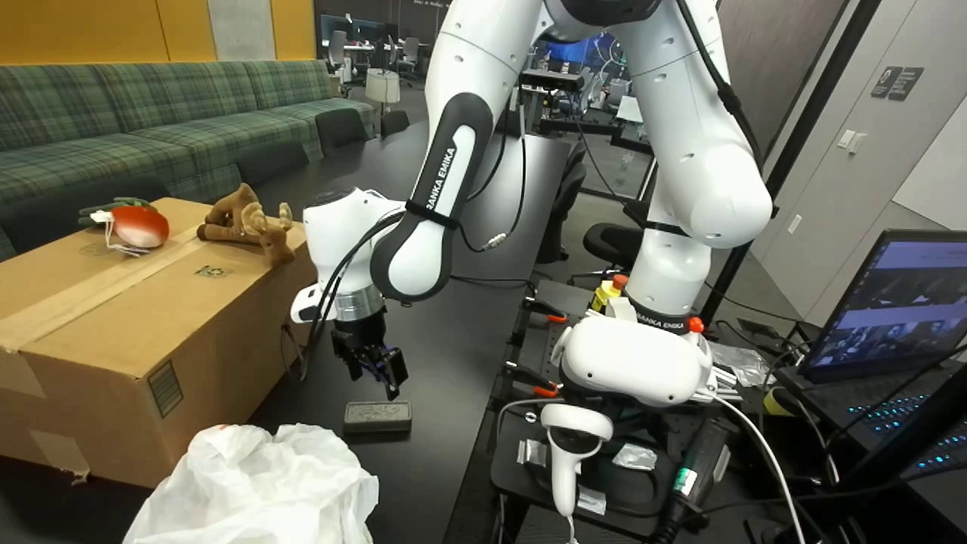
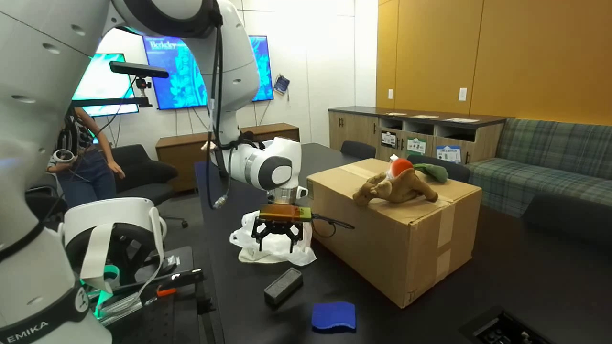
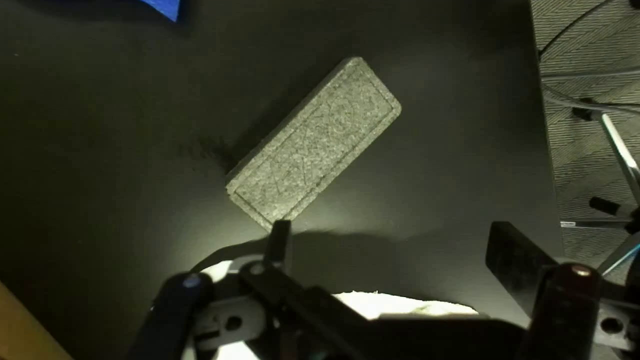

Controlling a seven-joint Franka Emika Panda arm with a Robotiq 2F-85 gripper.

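A grey felt eraser block (image 1: pixel 378 417) lies flat on the dark table, close to the white plastic bag (image 1: pixel 263 489). In the wrist view the block (image 3: pixel 315 141) sits diagonally, just beyond the left fingertip. My gripper stands open above the table with nothing between its fingers; in the second exterior view the gripper (image 2: pixel 276 248) points down over the bag side of the block (image 2: pixel 283 285). A blue sponge (image 2: pixel 333 316) rests on the table beside the block, and only its corner (image 3: pixel 165 7) shows in the wrist view.
A large cardboard box (image 1: pixel 136 299) stands along one side of the table, with a brown plush toy (image 1: pixel 249 225) and a red-and-white plush (image 1: pixel 137 227) on top. The robot's base and a headset (image 1: pixel 634 358) occupy the other side. Bare table surrounds the block.
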